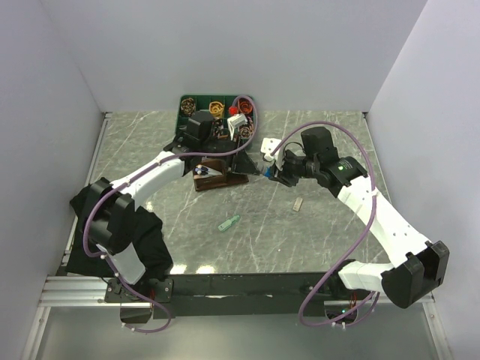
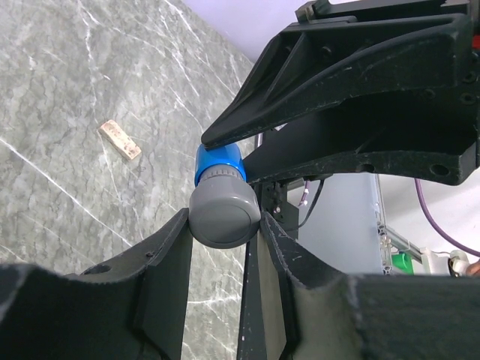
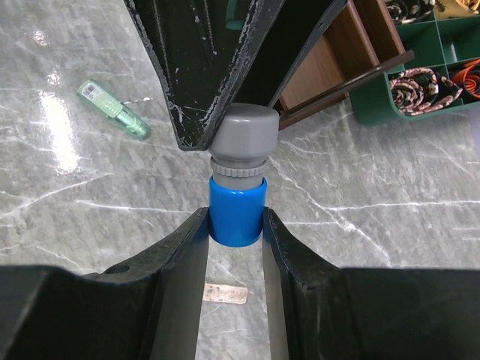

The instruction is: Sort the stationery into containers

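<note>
A short grey-and-blue cylinder [image 3: 238, 206], perhaps a glue or ink bottle, hangs between my two grippers above the table. My left gripper has its fingertips on both sides of the grey end. The blue end sits between the fingertips of my right gripper. On the table lie a green, clear-ended item [image 1: 229, 223] with a white label and a small pale block [image 1: 298, 204]. A brown wooden box [image 1: 221, 181] holding pens is partly covered by the left arm.
Behind the wooden box stands a green divided tray [image 1: 182, 120] with coiled bands and cords. Black cloth [image 1: 150, 244] lies at the left edge. The table's front middle and right are mostly bare.
</note>
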